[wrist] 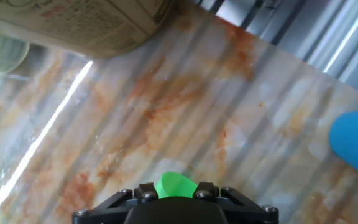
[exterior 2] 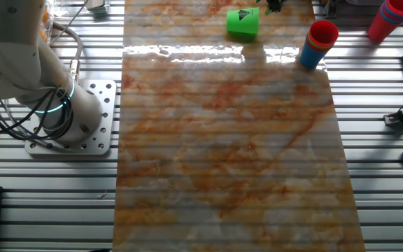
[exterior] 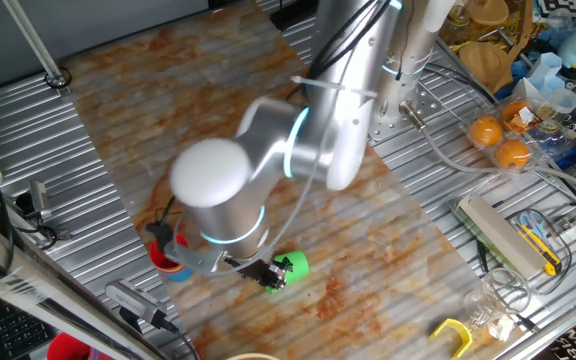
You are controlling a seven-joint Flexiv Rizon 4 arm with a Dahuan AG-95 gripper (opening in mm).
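Observation:
A bright green cup [exterior: 293, 267] lies tilted on the marbled board, close to the fingertips of my black gripper [exterior: 277, 273]. The second exterior view has the same cup [exterior 2: 243, 25] near the top, with a dark patch on its upper side and part of the gripper at the frame's upper edge. Between the two fingers of my gripper, a rounded piece of the green cup [wrist: 174, 184] shows in the wrist view. Whether the fingers press on it cannot be made out. A stack of cups, red inside and blue outside [exterior 2: 315, 47], stands to one side.
Near the gripper, a printed brown container [wrist: 86, 22] and a pale round roll [wrist: 4, 53] occupy the wrist view's upper left. Another red cup stack [exterior 2: 390, 17] stands off the board. Much of the board [exterior 2: 222, 161] is bare.

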